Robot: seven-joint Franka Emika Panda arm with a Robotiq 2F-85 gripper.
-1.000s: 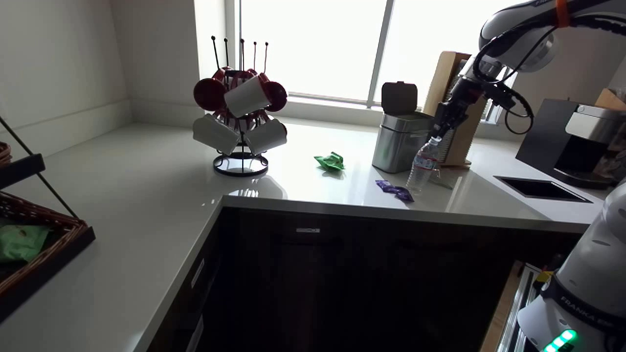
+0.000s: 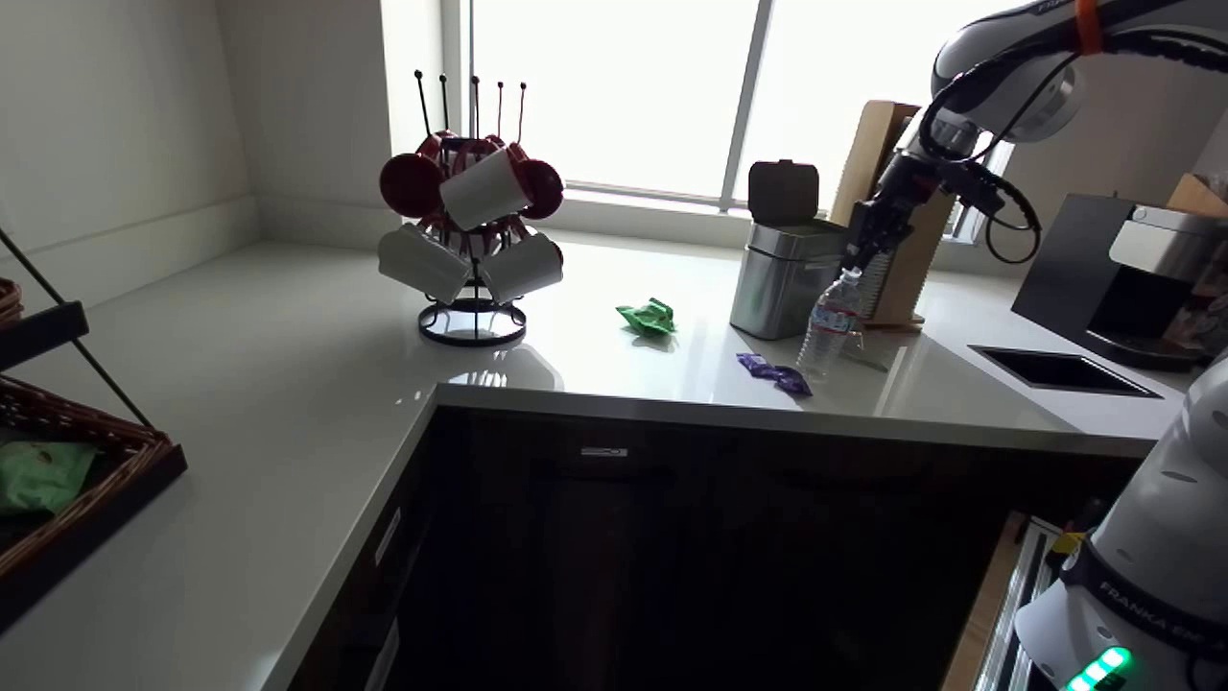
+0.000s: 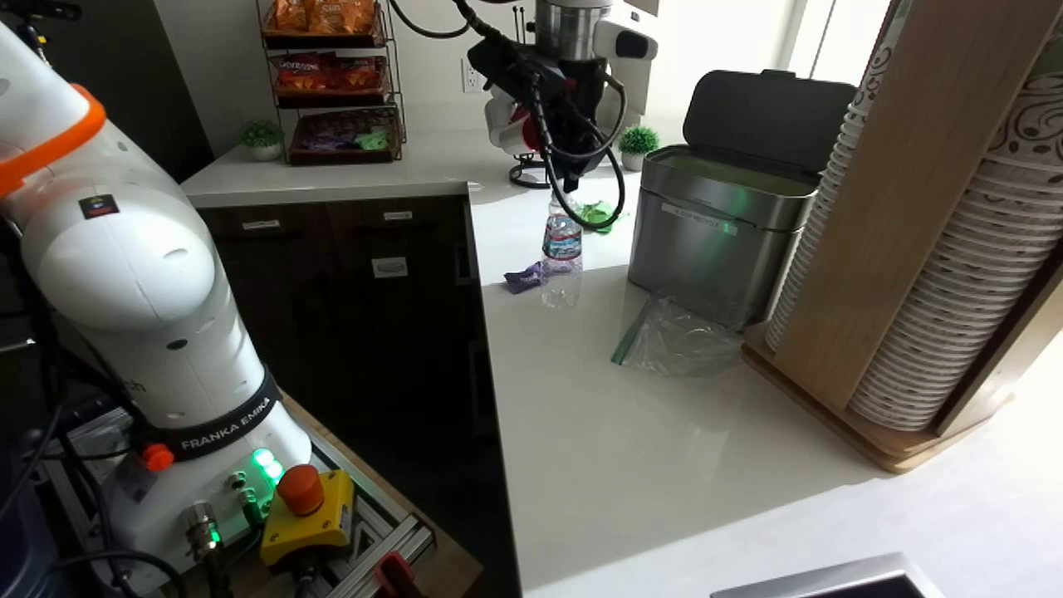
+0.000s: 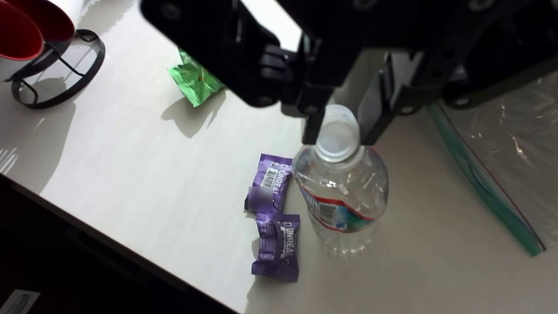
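A clear plastic water bottle (image 4: 342, 206) with a red, white and blue label stands on the counter. In the wrist view my gripper is shut on its clear, uncapped mouth, one dark finger on each side. The second exterior view shows the bottle (image 3: 562, 249) below the gripper, which cables partly cover there. Exterior view 1 has the bottle (image 2: 829, 322) close to the counter's front edge, in front of the metal bin. Two purple wrapped snacks (image 4: 276, 246) lie beside its base. Farther off lies a green wrapped snack (image 4: 197, 83).
The open-lidded metal bin (image 3: 698, 239) stands behind the bottle, near a wooden cup holder (image 3: 857, 239). A clear zip bag (image 3: 678, 339) lies in front of the bin. A mug rack (image 2: 472, 328) stands farther left, with bare counter (image 2: 288, 345) beyond it.
My arm and gripper have shifted slightly to the left in exterior view 1. The bottle stands in about the same place, and the snacks have not moved.
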